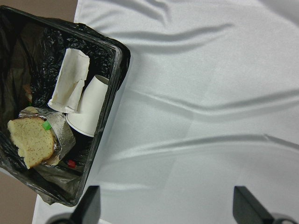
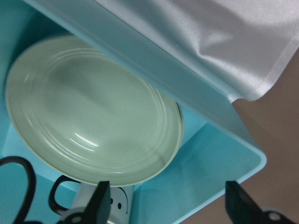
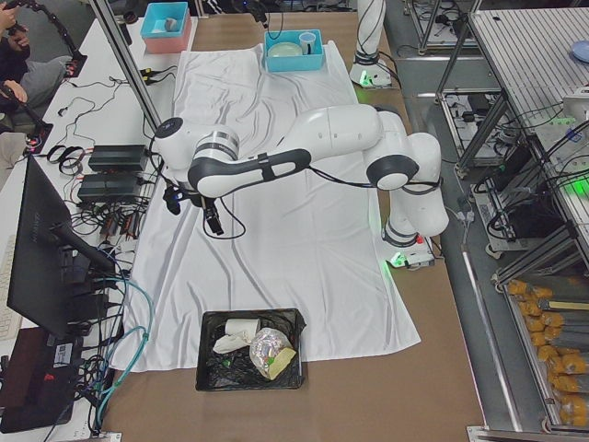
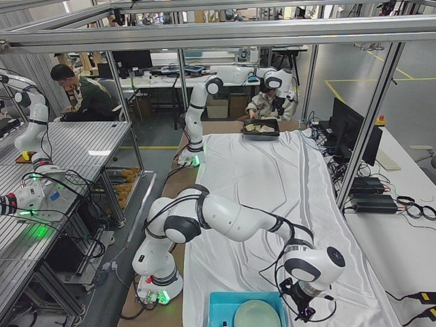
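Observation:
A black bin [image 3: 204, 350] lined with plastic holds a paper cup [image 1: 88, 107], crumpled paper [image 1: 69, 79], foil [image 1: 60, 130] and bread [image 1: 32, 142]. My left gripper is open, raised over the white cloth beside the bin, with nothing between its fingers. At the other end of the cloth a blue tub [image 2: 219, 177] holds a pale green plate [image 2: 93, 112] and a white mug [image 2: 119, 205] with a dark handle. My right gripper is open above the tub.
The white cloth [image 3: 285, 258] between bin and tub is bare. A monitor [image 3: 41, 258] and cables line one side of it. Metal frame posts stand at the edges.

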